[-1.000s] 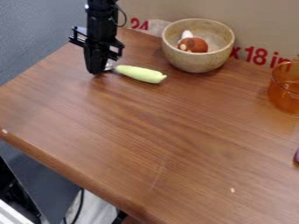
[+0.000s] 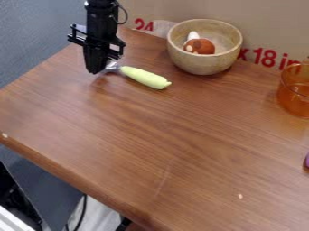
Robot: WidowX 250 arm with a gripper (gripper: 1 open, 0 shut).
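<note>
My black gripper is at the back left of the wooden table, low over a utensil with a pale yellow-green handle and a metal end. The fingers stand at that metal end; whether they are open or shut on it, I cannot tell.
A wooden bowl holding an egg-like brown item and a white one stands at the back. An orange translucent cup is at the right edge, with a purple object below it. The front and middle of the table are clear.
The utensil has stayed in about the same place.
</note>
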